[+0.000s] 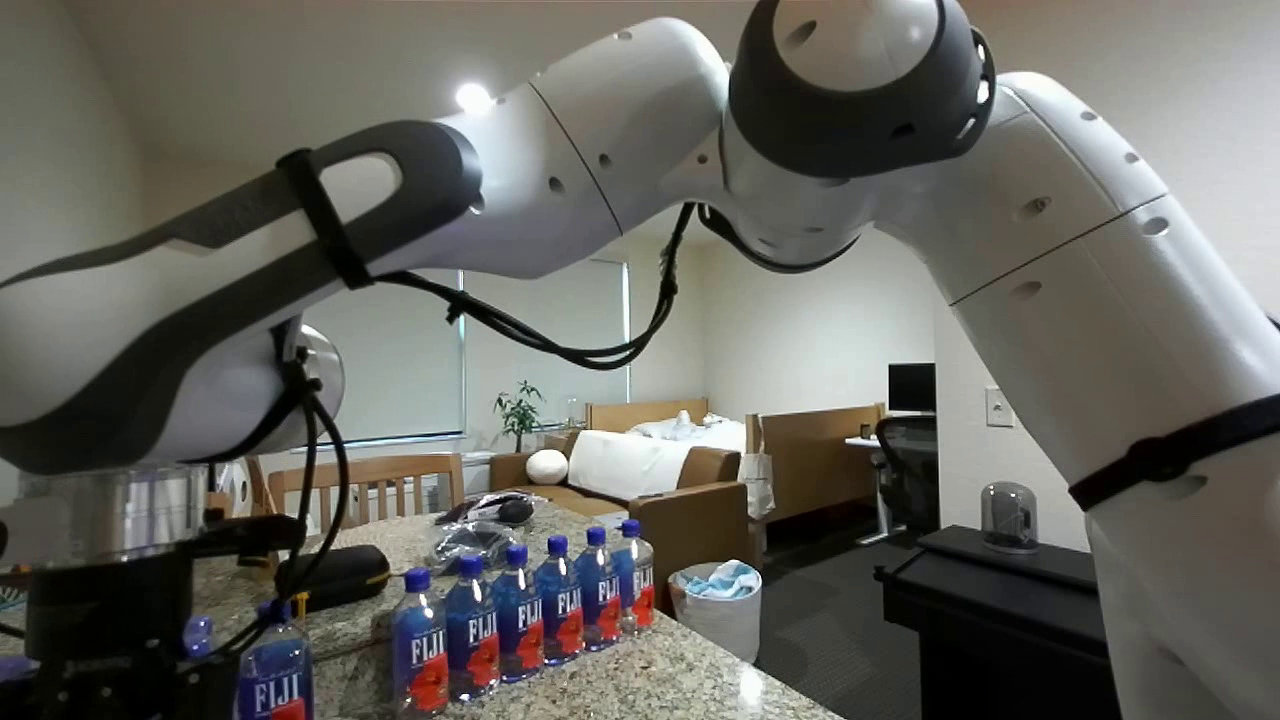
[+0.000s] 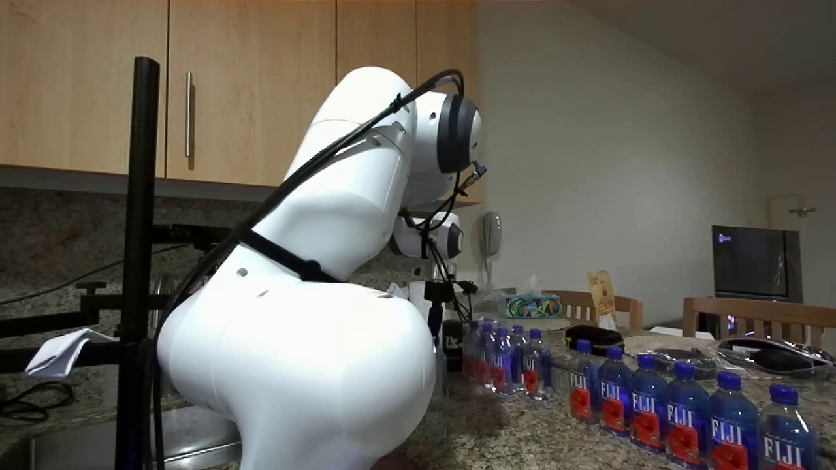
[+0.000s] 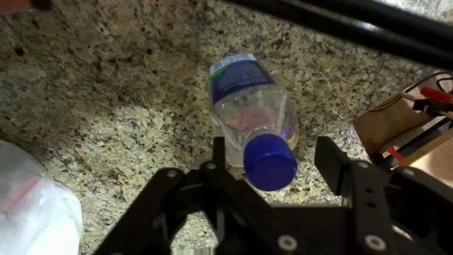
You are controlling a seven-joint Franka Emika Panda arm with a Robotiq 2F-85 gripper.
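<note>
In the wrist view, a clear water bottle (image 3: pixel 250 112) with a blue cap (image 3: pixel 270 163) stands on the speckled counter. My gripper is part open above it, its fingers (image 3: pixel 325 155) spread to both sides of the cap. The cap sits about midway between the fingers, with a clear gap on each side. Exterior view 1 shows only the gripper's dark upper body (image 1: pixel 114 612) at the lower left, by a Fiji bottle (image 1: pixel 276 666). The arm hides the fingertips in exterior view 2.
A row of Fiji bottles (image 1: pixel 522 618) lines the counter, with another cluster (image 2: pixel 501 360) near the gripper. A white plastic bag (image 3: pixel 38 204) lies left in the wrist view, an open box (image 3: pixel 399 123) right. A black case (image 1: pixel 342 576) rests behind.
</note>
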